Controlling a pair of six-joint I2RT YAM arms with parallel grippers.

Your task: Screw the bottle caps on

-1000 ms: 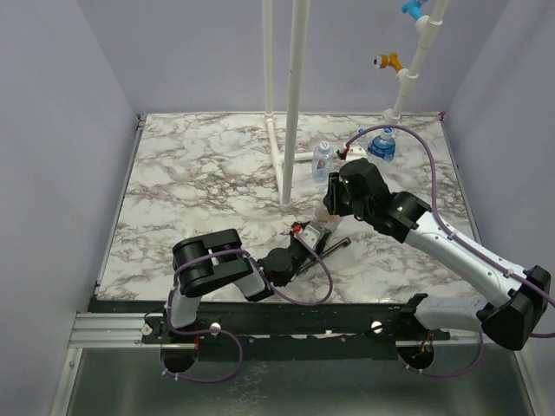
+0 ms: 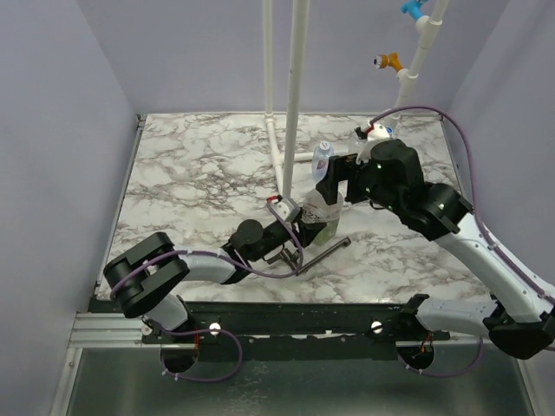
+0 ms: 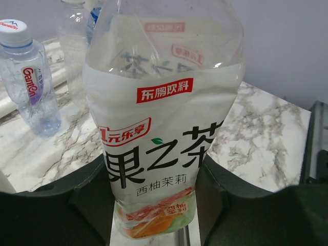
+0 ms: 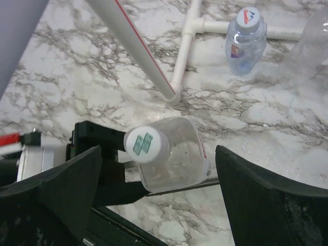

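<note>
My left gripper (image 2: 297, 225) is shut on a squarish tea bottle (image 3: 159, 128) with a white wrapper and orange-green base, held upright near the middle front. A white cap (image 4: 146, 144) sits on its top. My right gripper (image 2: 336, 173) is open above and beside that bottle, its dark fingers either side in the right wrist view, nothing between them. A small capped water bottle (image 4: 245, 43) stands behind. A clear bottle (image 4: 307, 48) stands to its right.
White pipes (image 4: 187, 46) stand and lie at the back middle, close behind the bottles. A metal bar (image 2: 325, 256) lies at the front middle. The left half of the marble table (image 2: 165, 173) is clear.
My left gripper has moved left with the tea bottle. My right gripper has risen and moved slightly, and its fingers appear wider apart than about a second ago.
</note>
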